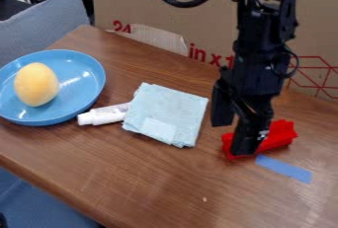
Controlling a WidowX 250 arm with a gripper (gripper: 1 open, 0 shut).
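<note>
My black gripper (244, 118) points down at the right, open, low over a red object (275, 138) that lies on the wooden table (145, 183); the gripper hides part of it. A folded pale blue cloth (166, 113) lies left of the gripper, with a white tube (102, 115) beside it. At the far left a blue plate (81, 78) holds a yellow oval object (36, 84).
A cardboard box (179, 23) stands along the back of the table. A strip of blue tape (283, 169) is on the table in front of the red object. The front middle of the table is clear.
</note>
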